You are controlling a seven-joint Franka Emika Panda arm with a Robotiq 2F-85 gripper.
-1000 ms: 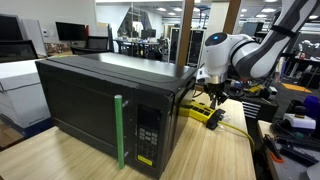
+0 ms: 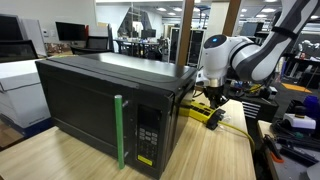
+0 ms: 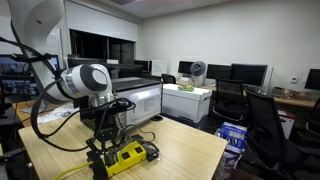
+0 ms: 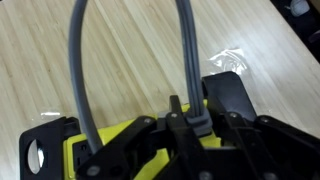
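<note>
A yellow block with black ends lies on the table; from above, its yellow body shows on both sides of a grey cable. The cable loops up past the wrist camera, and its thick end stands on the block. My gripper is low, right at the block. Dark gripper parts cover the lower edge of the wrist view, around the cable end. Whether the fingers touch the cable or the block is hidden.
A large black microwave with a green handle stands beside the arm. Yellow cable trails over the table near the block. In exterior view 2, the wooden table is clear to the right of the block.
The arm holds almost the same low pose at the yellow block, with at most a slight shift at the gripper. The microwave and block have not visibly moved.
</note>
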